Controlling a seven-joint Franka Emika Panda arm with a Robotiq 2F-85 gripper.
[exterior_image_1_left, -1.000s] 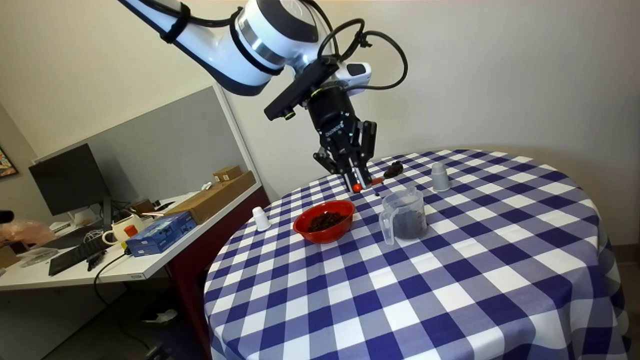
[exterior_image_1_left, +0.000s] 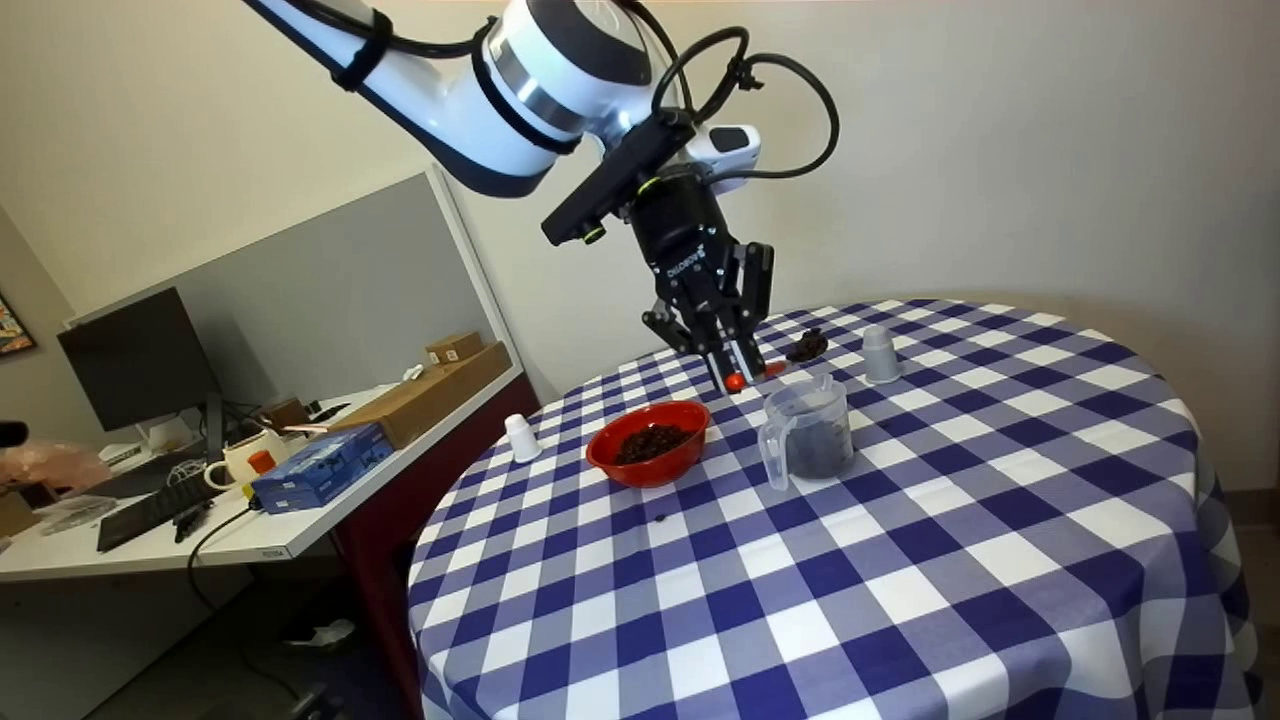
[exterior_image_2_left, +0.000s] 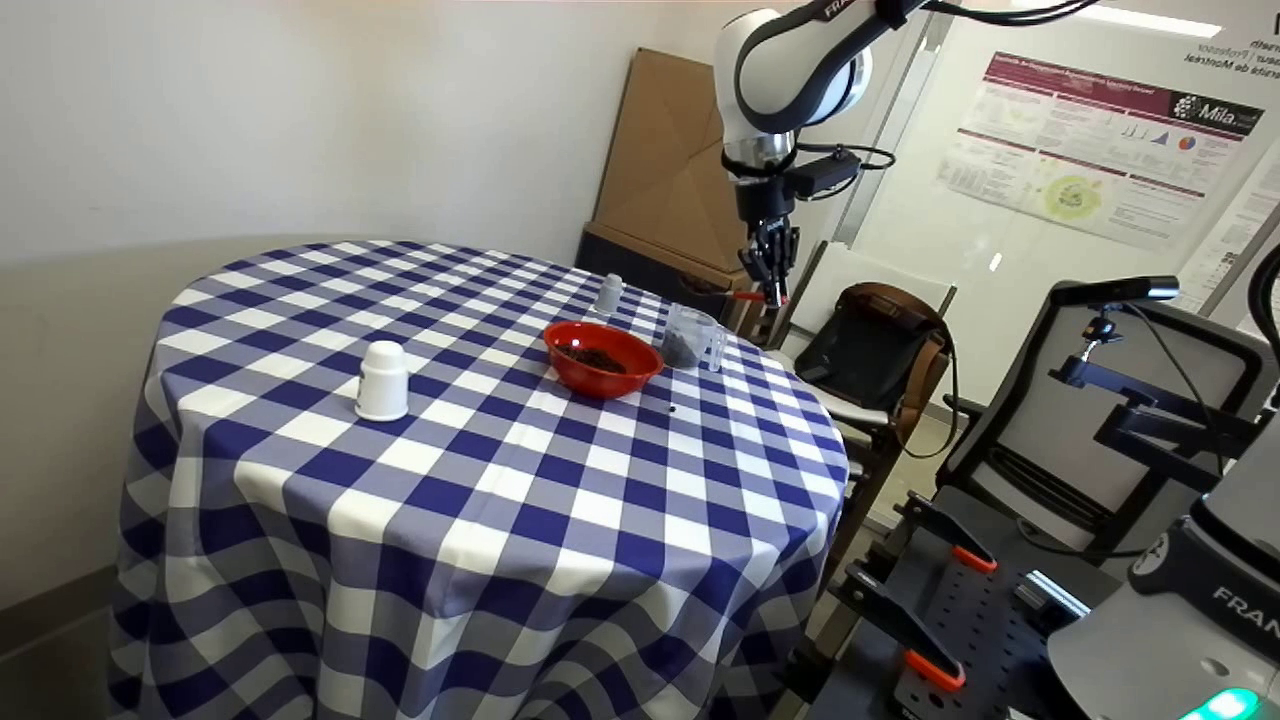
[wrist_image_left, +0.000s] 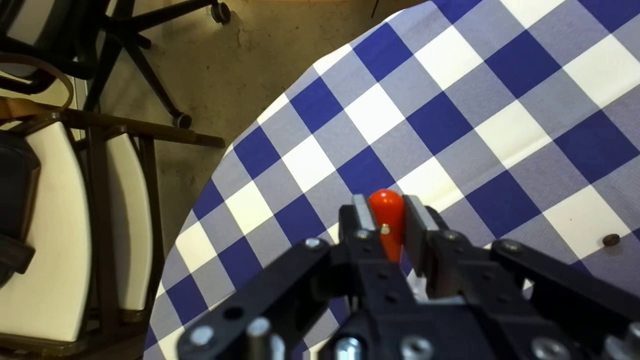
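Observation:
My gripper (exterior_image_1_left: 735, 364) is shut on the red handle of a spoon (exterior_image_1_left: 776, 367). The spoon's far end carries a heap of dark beans (exterior_image_1_left: 811, 346). In the wrist view the rounded red handle end (wrist_image_left: 387, 207) sticks up between the fingers; the loaded end is hidden there. A red bowl (exterior_image_1_left: 648, 470) holding dark beans stands left of the gripper in exterior view 1. To the right, and lower in that picture, is a clear measuring cup (exterior_image_1_left: 809, 432) with dark contents, its handle toward the camera. The gripper hangs above the table, apart from both.
A white cup (exterior_image_2_left: 383, 382) stands upside down near the table's edge; another upturned pale cup (exterior_image_1_left: 881, 355) is behind the measuring cup. One loose bean (wrist_image_left: 610, 240) lies on the checkered tablecloth (exterior_image_1_left: 912, 594). The cloth's front area is clear.
My gripper and the loaded spoon have shifted a little to the right in exterior view 1, toward the measuring cup's side. The bowl and cups have stayed put.

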